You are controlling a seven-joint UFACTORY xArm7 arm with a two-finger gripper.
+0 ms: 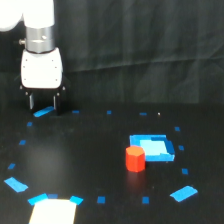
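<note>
My gripper [42, 103] hangs at the upper left with its two dark fingers spread apart, so it is open. Only the dark background and a strip of blue tape show around and below it. A red block with a many-sided outline [135, 159] is on the black table, right of the middle. Directly behind it lies a blue square [169, 154] with a pale patch [153, 147] inside. The block covers the square's front left corner; whether they touch, I cannot tell. My gripper is well to the left of both and farther back.
Bits of blue tape lie scattered on the table, with larger strips at the left [15, 185] and lower right [184, 193]. A cream-coloured square piece [53, 212] is cut off by the bottom edge. The table's middle left is mostly clear. Dark curtain hangs behind.
</note>
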